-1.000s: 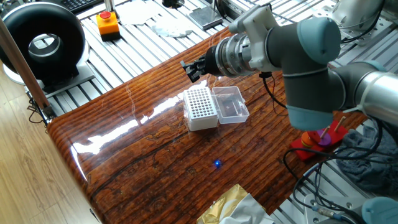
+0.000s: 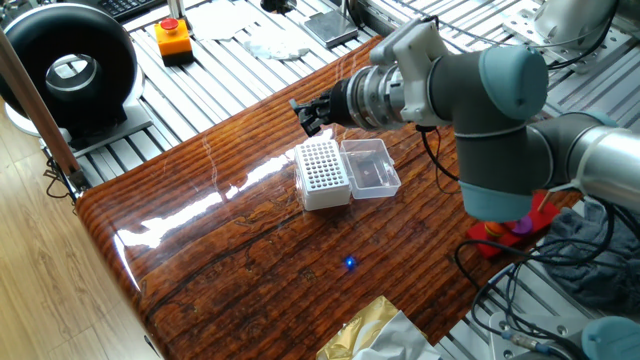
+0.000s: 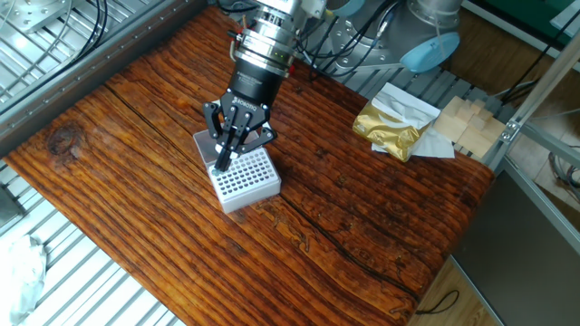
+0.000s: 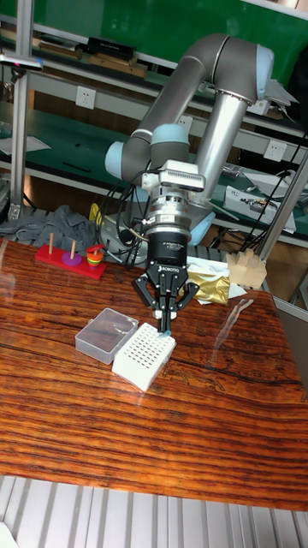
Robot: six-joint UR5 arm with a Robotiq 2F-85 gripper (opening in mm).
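Observation:
A white rack (image 2: pixel 323 175) with rows of small round holes stands on the wooden table. Its clear plastic lid (image 4: pixel 108 336) lies open alongside it. Pointing down at the rack, my gripper (image 4: pixel 164 327) has its two dark fingers close together at the far edge of the hole grid. In the second exterior view the gripper (image 3: pixel 222 165) covers one corner of the rack (image 3: pixel 246 181). A small pale bluish patch shows by the fingertips; whether it is something held or part of the rack is too small to tell.
Gold-and-white packaging (image 3: pixel 391 131) lies near the table edge, with wooden blocks (image 3: pixel 469 125) beyond. A red base with pegs and rings (image 4: pixel 73 263) stands by the arm's base. Much of the tabletop (image 4: pixel 210 420) in front of the rack is clear.
The upper arm joints have shifted very slightly. Gripper, rack and lid look the same as before.

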